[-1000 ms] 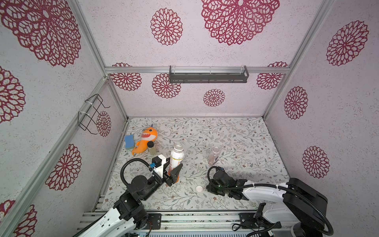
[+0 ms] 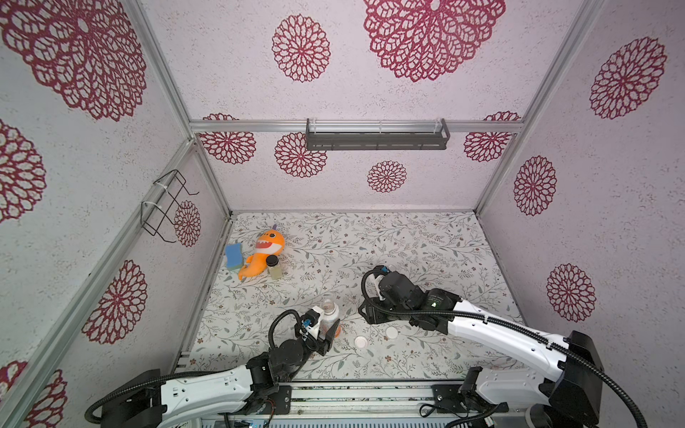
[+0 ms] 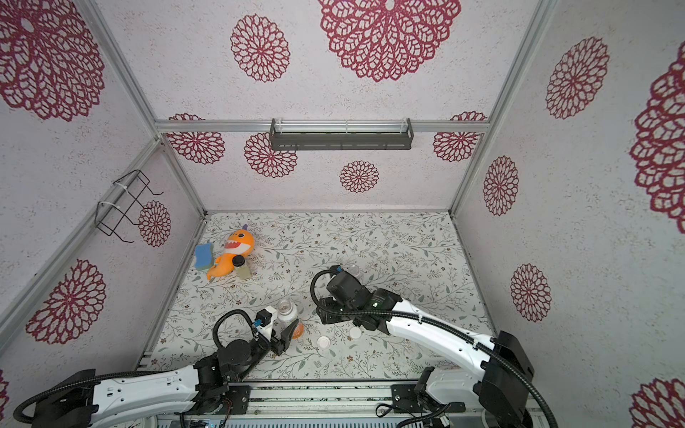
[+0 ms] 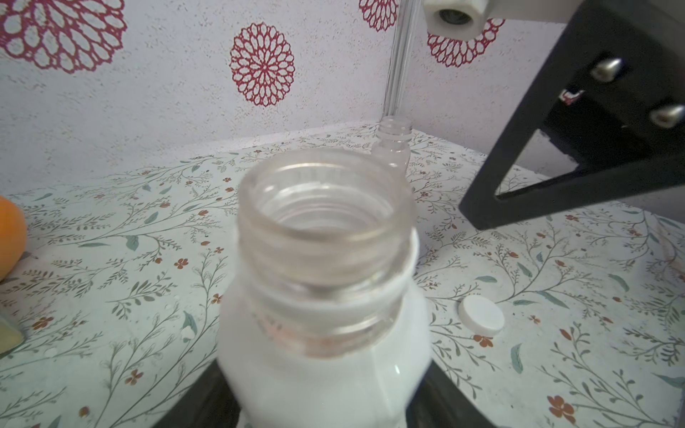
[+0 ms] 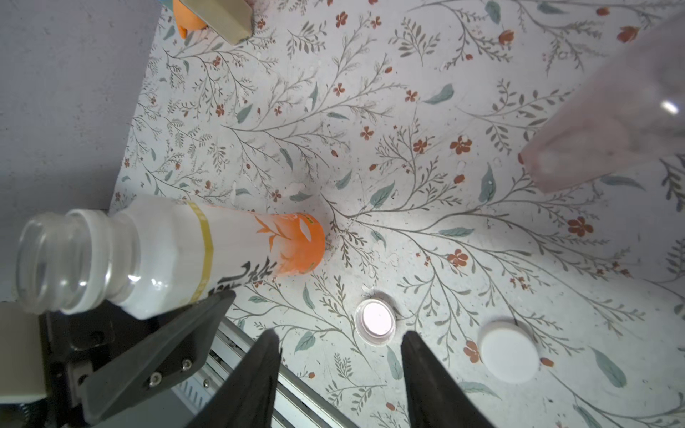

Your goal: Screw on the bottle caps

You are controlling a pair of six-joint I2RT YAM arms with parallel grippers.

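An uncapped white bottle [image 4: 324, 356] with an orange base and clear neck is between the fingers of my left gripper [image 2: 324, 329], which is shut on it. Its open mouth faces the camera in the left wrist view. My right gripper stands open above the table with nothing between its fingers. Below it lie two white caps, one [image 5: 375, 320] seen between the fingers and another [image 5: 508, 351] to the right. A second, clear uncapped bottle [image 4: 392, 142] stands farther back; the right arm hides most of it in the top left view.
An orange shark toy [image 2: 267, 246], a blue sponge [image 2: 234, 255] and a dark-lidded jar [image 2: 274, 267] sit at the left. A grey rack [image 2: 378, 141] hangs on the back wall. The back right of the table is clear.
My left gripper has come nearer the front and slightly right, carrying the white bottle. My right gripper has risen from the front by the caps and moved back and leftward.
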